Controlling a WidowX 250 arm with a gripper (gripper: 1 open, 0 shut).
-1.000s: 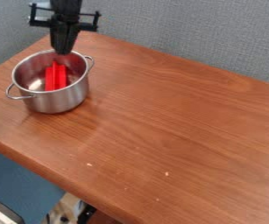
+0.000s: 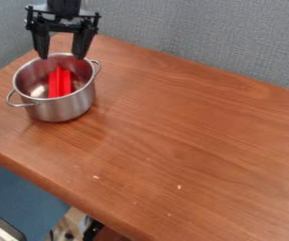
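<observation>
A steel pot (image 2: 69, 105) with two side handles stands at the left of the wooden table. Inside it lie red elongated pieces (image 2: 58, 81), whose exact shape is hard to tell. My black gripper (image 2: 61, 51) hangs open just above the pot's far rim, fingers spread to either side, with nothing visible between them.
The wooden table (image 2: 197, 151) is clear to the right and front of the pot. A grey wall (image 2: 210, 38) runs along the back. The table's left edge borders a blue area, with some equipment at the bottom left.
My gripper has shifted slightly left, and its fingers stand visibly wider apart than a second ago. The pot and red pieces show no movement.
</observation>
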